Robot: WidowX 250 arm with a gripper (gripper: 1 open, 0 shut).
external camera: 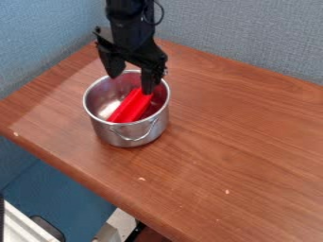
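Observation:
My black gripper [131, 67] hangs open just over a steel pot [127, 130], its two fingers apart at the height of the rim or a little above. A red elongated object [127, 112] lies inside the pot, partly under the right finger. Nothing shows held between the fingers.
The pot stands on a wooden table [228, 161] near its left side, with a wire handle hanging at the front. The right and front of the table are clear. Blue surfaces border the table at the left.

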